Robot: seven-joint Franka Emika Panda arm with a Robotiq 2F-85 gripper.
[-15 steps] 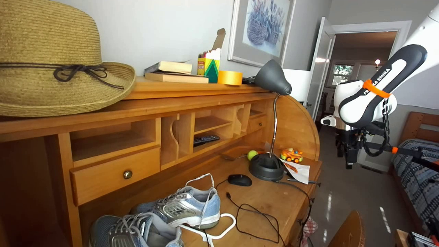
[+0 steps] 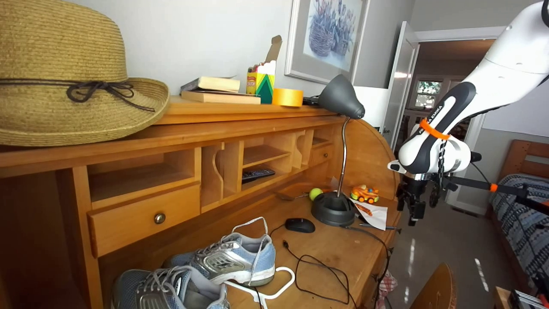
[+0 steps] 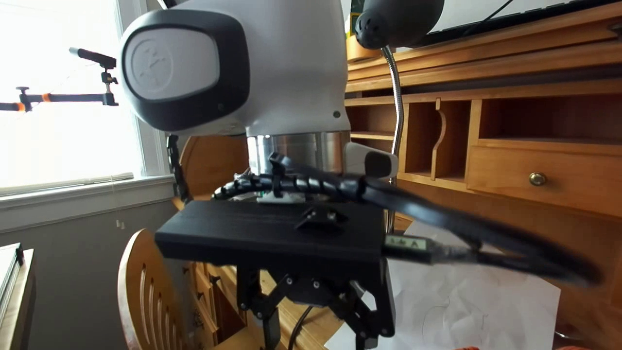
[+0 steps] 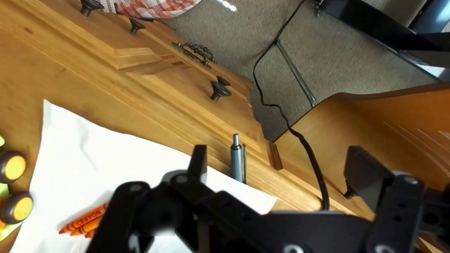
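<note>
My gripper stands open above the desk's front edge, its two fingers wide apart with nothing between them. In exterior view 1 the gripper hangs just right of the desk's far end. Below it in the wrist view, a grey pen lies partly under white paper. Orange crayons rest on the same sheet, partly hidden by a finger. At the wrist view's left edge shows part of a toy car; the whole orange toy car sits behind the paper in exterior view 1.
A black desk lamp stands near the paper. Toward the near end lie a mouse, a black cable and a pair of sneakers. A wooden chair stands in front of the desk. The cubbyholes hold a remote.
In exterior view 1 the arm and gripper have moved left, closer to the desk's far end. The things on the desk have not moved.
</note>
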